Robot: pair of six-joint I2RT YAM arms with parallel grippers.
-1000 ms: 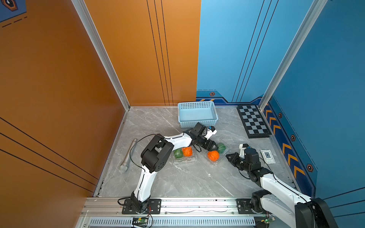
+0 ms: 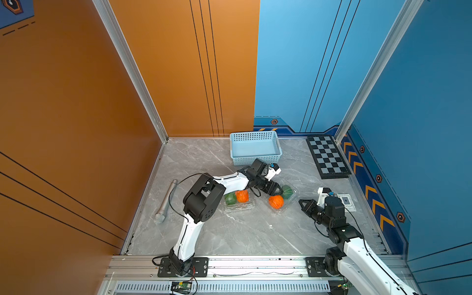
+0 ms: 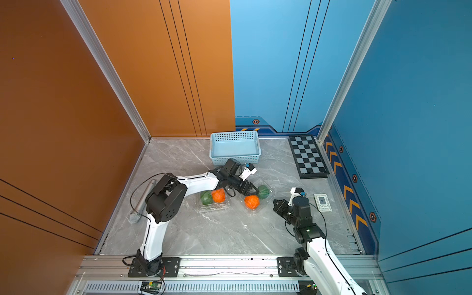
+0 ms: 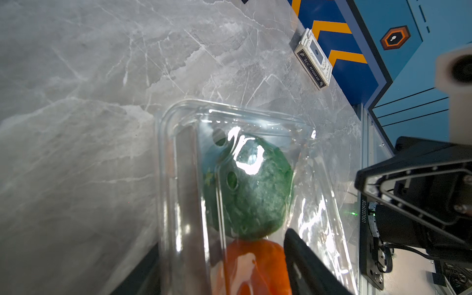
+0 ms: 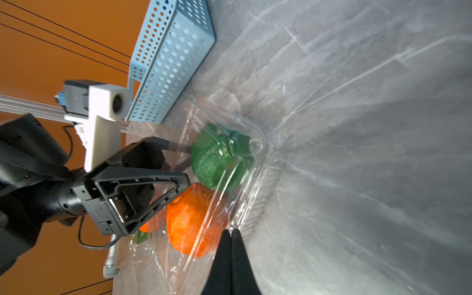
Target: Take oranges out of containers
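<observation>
A clear plastic container (image 4: 173, 196) holds an orange (image 2: 276, 202) and a green round fruit (image 2: 286, 192) at mid-table. My left gripper (image 2: 276, 190) is shut on this container, its fingers (image 4: 309, 265) on either side at the orange's end. To the left lies another clear container (image 2: 239, 207), with an orange (image 2: 242, 196) and a green fruit (image 2: 230, 198) inside, partly under the left arm. My right gripper (image 2: 302, 204) stands just right of the gripped container. In the right wrist view its fingertips (image 5: 226, 242) meet, with nothing between them.
A light blue basket (image 2: 255, 160), empty, stands at the back. A checkered board (image 2: 328, 157) lies at back right, and a white card box (image 2: 347, 202) sits beyond the right arm. A pale rod-shaped object (image 2: 165, 202) lies at left. Front-middle table is clear.
My right gripper has drawn back slightly to the right, away from the container. The left arm stays in place, and the container has barely shifted.
</observation>
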